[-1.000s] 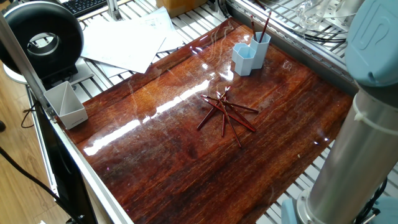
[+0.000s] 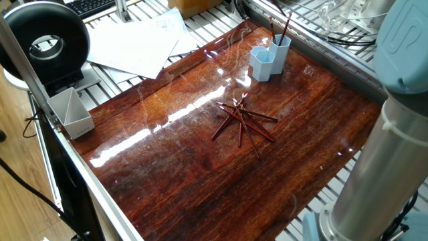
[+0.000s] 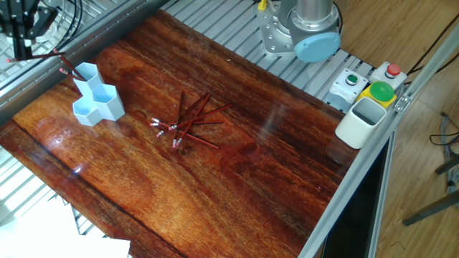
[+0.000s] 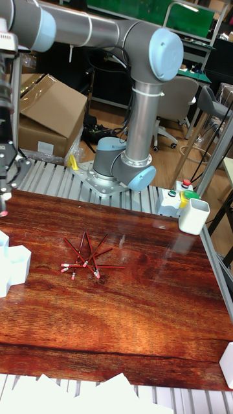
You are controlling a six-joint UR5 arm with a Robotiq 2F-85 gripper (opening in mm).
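At the upper left of the exterior view 2, my gripper [image 3: 23, 54] hangs beyond the holder, shut on a reddish pencil [image 3: 41, 56] that lies crosswise at its fingertips. In the exterior view 3 only part of the gripper shows at the left edge, with a pink eraser tip [image 4: 3, 214] below it. A pale blue holder [image 3: 87, 113] of joined hexagonal cups stands on the wooden board. Two dark red pencils [image 2: 286, 28] lean upright in its rear cup. Several more pencils [image 2: 244, 124] lie crossed in a loose pile mid-board, eraser ends gathered together.
A white open container [image 2: 72, 115] sits at one board edge. Another white cup [image 3: 360, 123] stands near the button boxes [image 3: 381, 91]. Papers [image 2: 137, 47] lie beyond the board. Much of the board [image 3: 215, 193] around the pile is bare.
The arm's blue joint cover at the right has shifted very slightly. Holder and pencil pile stay where they were.
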